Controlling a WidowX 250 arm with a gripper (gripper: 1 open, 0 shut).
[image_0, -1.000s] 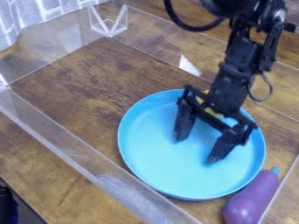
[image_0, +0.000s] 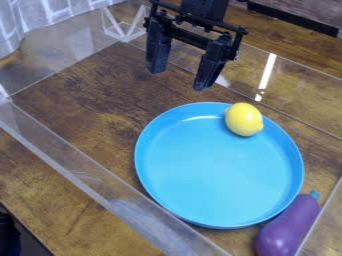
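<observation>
My gripper (image_0: 185, 58) hangs in the upper middle of the camera view, open, with two dark fingers apart and nothing between them. Below it a blue plate (image_0: 201, 170) lies on the wooden table. A yellow round object (image_0: 243, 119) sits on the plate's upper right part, below and right of the gripper.
A purple eggplant-like object (image_0: 287, 225) lies at the lower right, outside the plate. Clear walls run along the left and lower left. The wooden surface (image_0: 80, 90) left of the plate is bare.
The gripper has risen up and back from low over the plate to above its far side, uncovering the plate and the yellow object.
</observation>
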